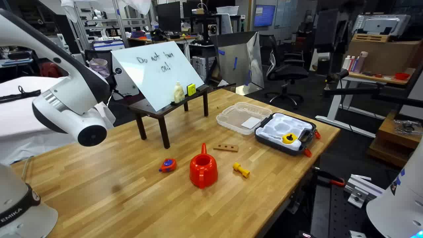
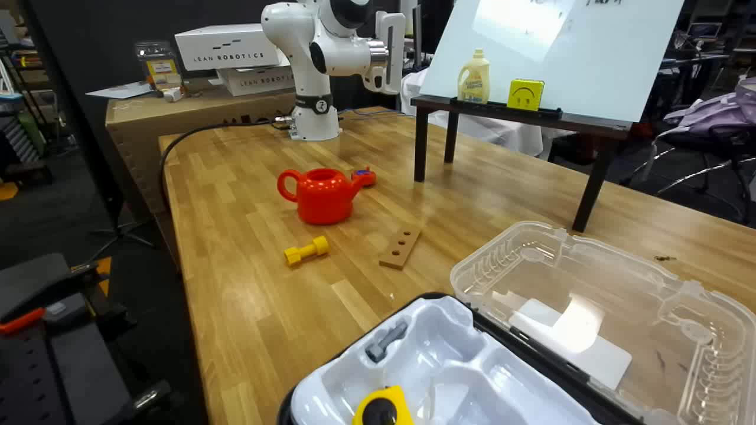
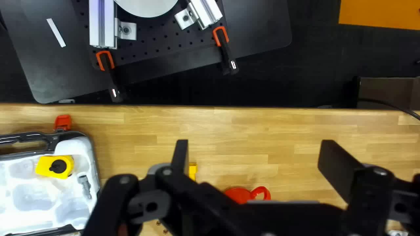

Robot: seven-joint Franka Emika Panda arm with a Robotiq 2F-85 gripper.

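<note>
My gripper stands open in the wrist view, its two black fingers wide apart and nothing between them. Beneath it, partly covered by its dark body, are the red teapot [image 3: 237, 194] and the yellow dumbbell-shaped piece [image 3: 192, 171]. In exterior view 2 the red teapot [image 2: 324, 198] stands upright on the wooden table, its spout towards a red and blue tape measure [image 2: 365, 176]. The yellow piece [image 2: 306, 251] lies in front of it, beside a flat wooden bar with three holes [image 2: 400, 248]. The arm [image 1: 75, 95] is raised at the table's right in exterior view 1.
An open case [image 1: 277, 146] holds a yellow tape measure [image 1: 289, 138] and a grey bolt [image 2: 386, 342]. Its clear lid [image 1: 232, 117] lies beside it. A small stand [image 1: 161, 113] carries a whiteboard, a bottle [image 1: 178, 92] and a yellow block [image 1: 191, 89]. The near tabletop is clear.
</note>
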